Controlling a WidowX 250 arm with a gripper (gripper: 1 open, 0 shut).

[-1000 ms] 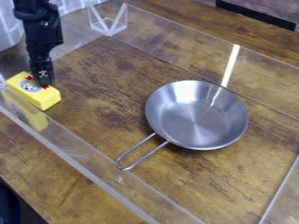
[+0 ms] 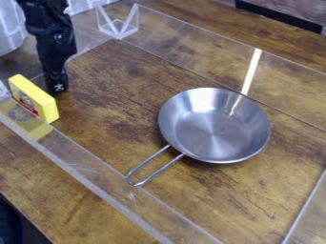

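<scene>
A yellow box (image 2: 36, 99) with red markings on its side stands tilted at the left, by the clear barrier. My black gripper (image 2: 53, 84) reaches down from the top left just behind the box, low over the wooden surface. Its fingertips are dark and partly hidden by the box, so whether they hold it is unclear.
A steel pan (image 2: 213, 124) with its wire handle toward the lower left fills the right middle of the wooden surface (image 2: 159, 205). Clear barrier walls run along the edges. The area between box and pan is bare.
The yellow box has risen from lying flat to a steeper, tilted stance, slightly higher in view. My gripper has shifted slightly with it. The pan is unchanged.
</scene>
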